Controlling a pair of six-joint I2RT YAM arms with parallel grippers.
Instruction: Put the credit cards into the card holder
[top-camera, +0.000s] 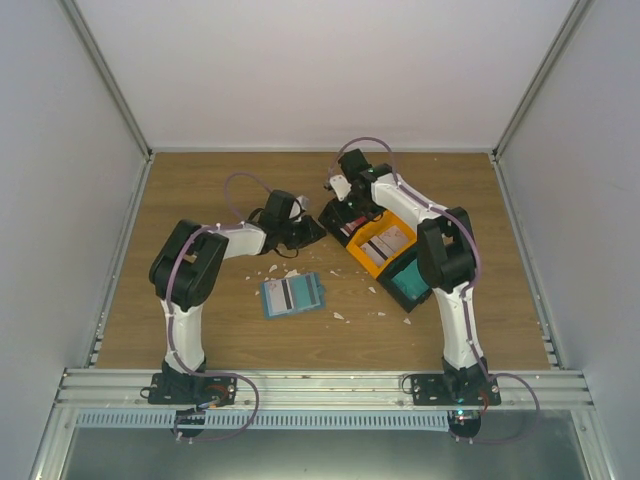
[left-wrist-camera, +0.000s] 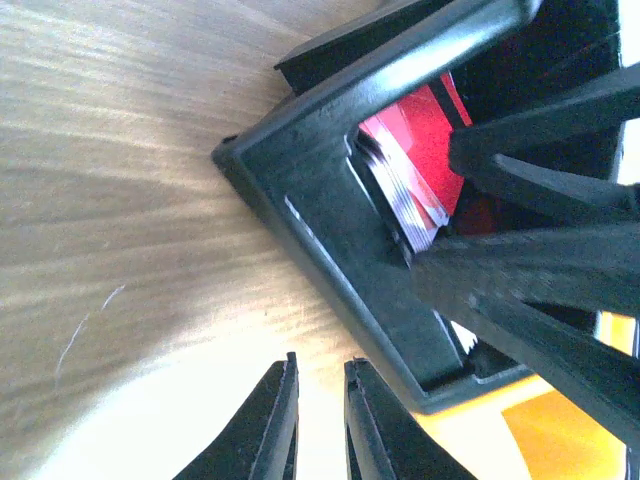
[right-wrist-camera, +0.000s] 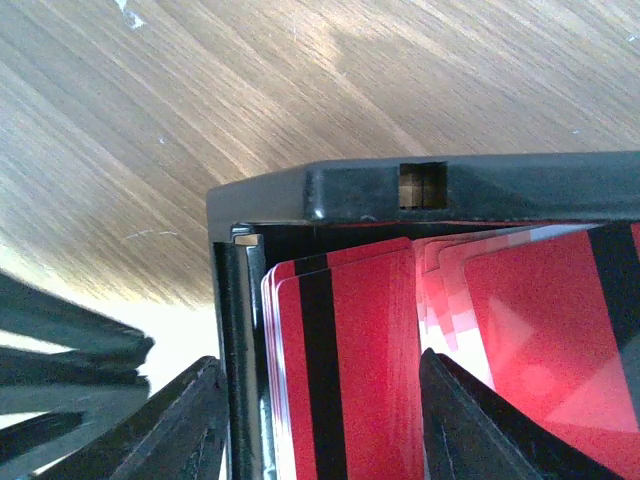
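Note:
In the right wrist view, a stack of red cards (right-wrist-camera: 370, 360) with a black stripe stands in the black compartment (right-wrist-camera: 265, 195). More red and white cards (right-wrist-camera: 550, 320) lean to its right. My right gripper is open, one finger on each side of the stack and its end wall. My left gripper is just off the black compartment's outer corner; its fingers are close together with a narrow gap, and the bright glare hides whether anything thin is between them. A blue card case (top-camera: 293, 312) with a white, black-striped card lies on the table.
An orange compartment (top-camera: 365, 262) holding pale cards and a black one with teal cards (top-camera: 411, 280) adjoin diagonally at the right. Small white scraps (top-camera: 338, 316) dot the table. Bare wood (top-camera: 210, 330) surrounds the blue case.

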